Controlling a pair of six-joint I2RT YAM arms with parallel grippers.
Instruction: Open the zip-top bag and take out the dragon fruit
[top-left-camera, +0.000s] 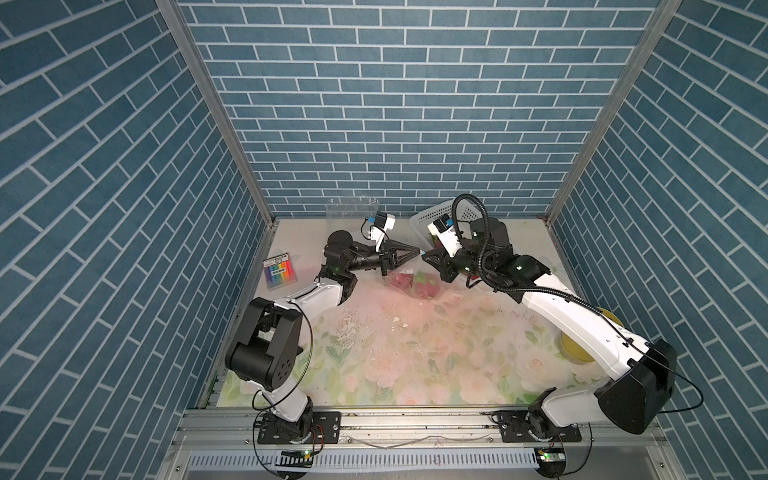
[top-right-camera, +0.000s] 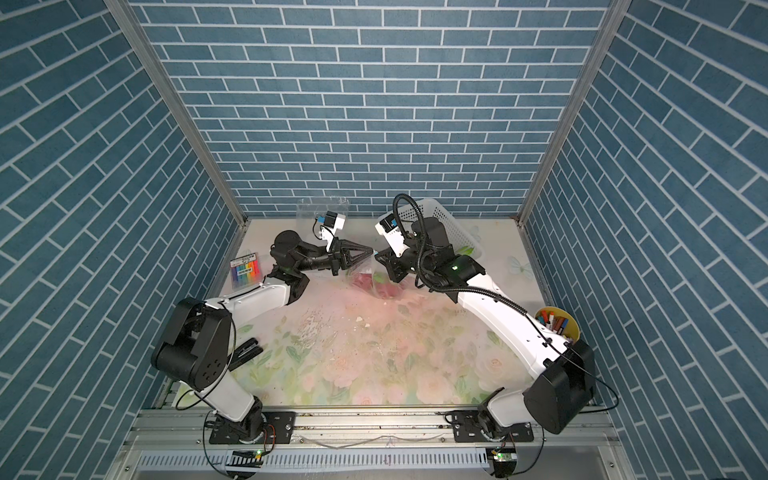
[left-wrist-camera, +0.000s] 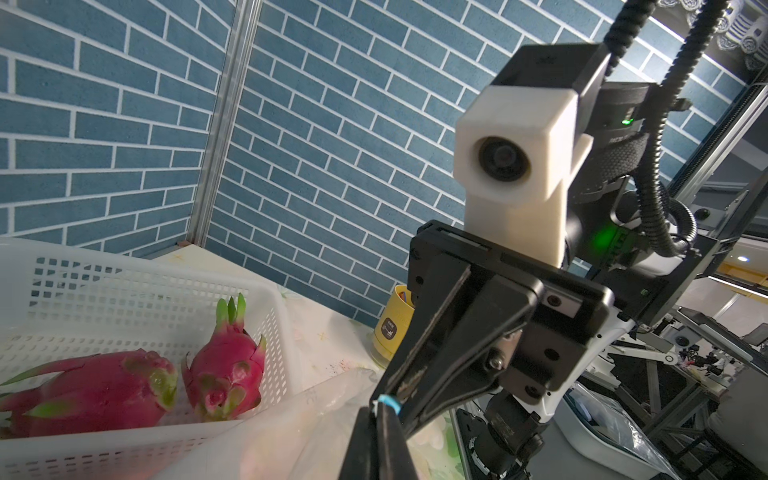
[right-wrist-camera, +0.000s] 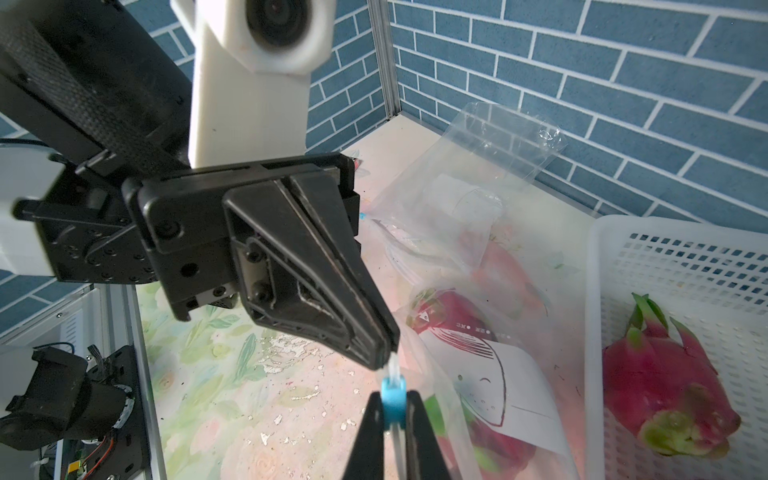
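Note:
The clear zip top bag (right-wrist-camera: 504, 384) holds pink and green dragon fruit (top-left-camera: 426, 286) under my grippers, with a printed label over it. In the right wrist view, my right gripper is shut on a blue zip slider at the bag's top edge. My left gripper is shut at that edge, facing the right one; nothing clearly shows between its fingers, and its tips nearly meet the right gripper's in the left wrist view.
A white perforated basket (left-wrist-camera: 80, 264) with dragon fruits stands behind the bag. A colored marker pack (top-left-camera: 280, 270) lies at the left, a yellow pot (top-right-camera: 557, 316) at the right. The front middle of the table is clear.

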